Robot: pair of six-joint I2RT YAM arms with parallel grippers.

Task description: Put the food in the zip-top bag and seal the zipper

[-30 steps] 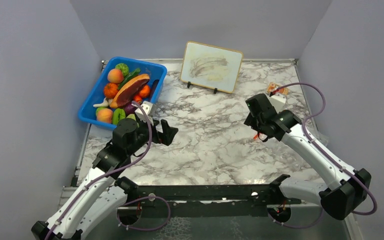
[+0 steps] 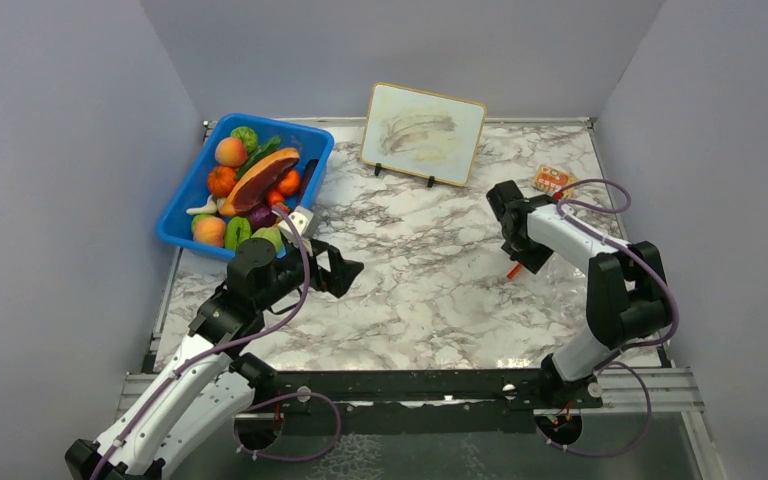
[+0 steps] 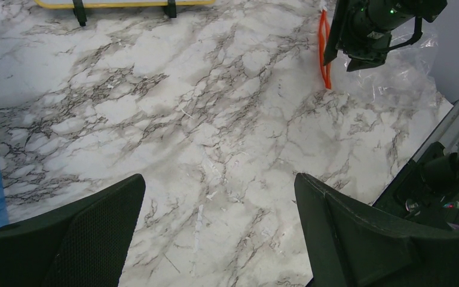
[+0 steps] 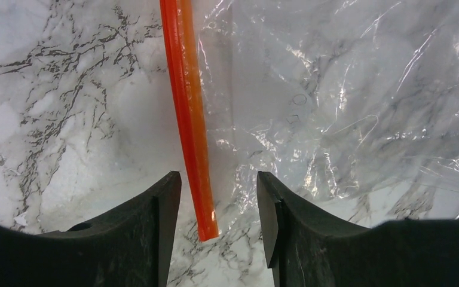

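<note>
A clear bag (image 4: 334,101) lies flat at the table's right side, its orange-red zipper strip (image 4: 192,125) along the left edge in the right wrist view. Above that strip is my right gripper, its fingers parted on either side of the strip's near end; no contact shows. From above, my right gripper (image 2: 525,258) hides most of the strip. My left gripper hangs open over bare table, nothing between its fingers. Assorted food, such as a long orange-brown piece (image 2: 260,182) and an orange pumpkin (image 2: 222,181), fills a blue bin (image 2: 182,205) at the left.
A small whiteboard (image 2: 423,130) stands on black feet at the back. Behind the right arm lies a small orange packet (image 2: 554,180). The middle of the marble table (image 2: 420,270) is free.
My left arm has moved very slightly to the right.
</note>
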